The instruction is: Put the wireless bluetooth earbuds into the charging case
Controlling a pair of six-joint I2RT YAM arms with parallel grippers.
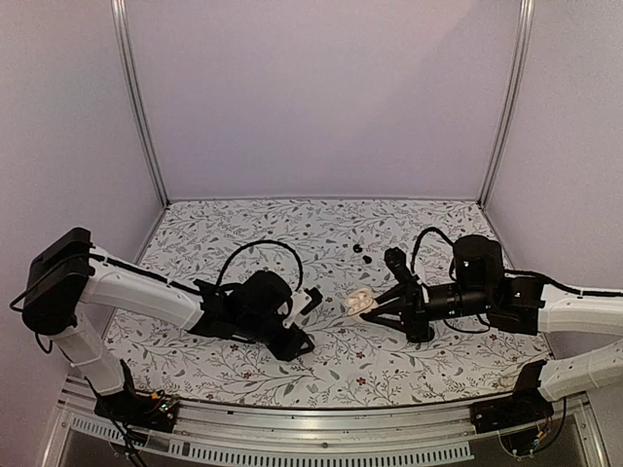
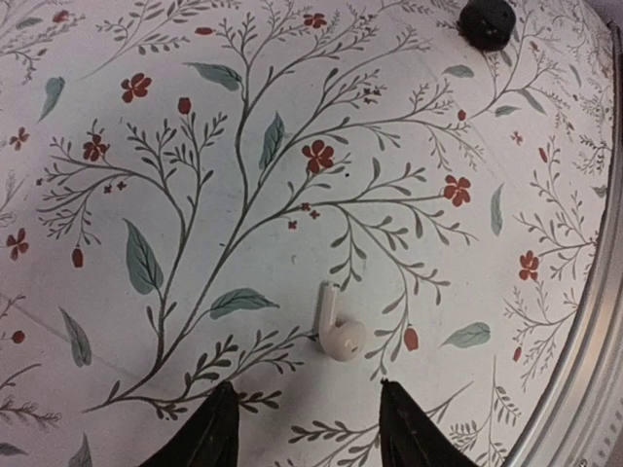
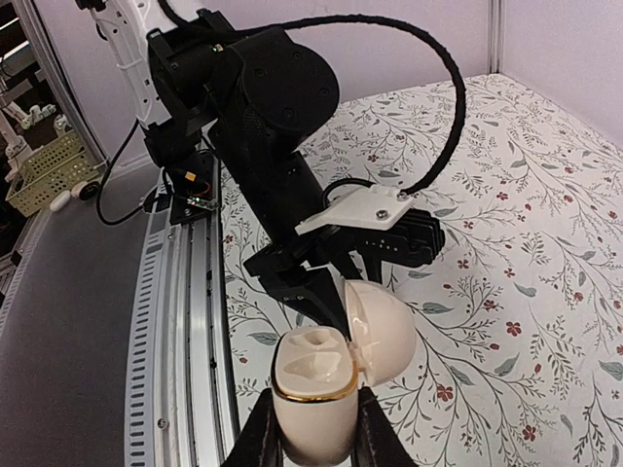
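A white earbud (image 2: 341, 331) lies on the patterned cloth in the left wrist view, just beyond the fingertips of my left gripper, which stands open and empty above it. The white charging case (image 1: 358, 300) is held up by my right gripper (image 1: 375, 309), shut on it. In the right wrist view the case (image 3: 313, 409) has its lid (image 3: 380, 326) raised, with the right gripper's fingers around its lower body. Whether anything sits in its slots is unclear.
Small dark objects (image 1: 357, 248) lie toward the back centre, and a dark round object (image 2: 487, 21) sits near the right arm. The metal front rail (image 1: 321, 413) edges the table. The back of the cloth is largely clear.
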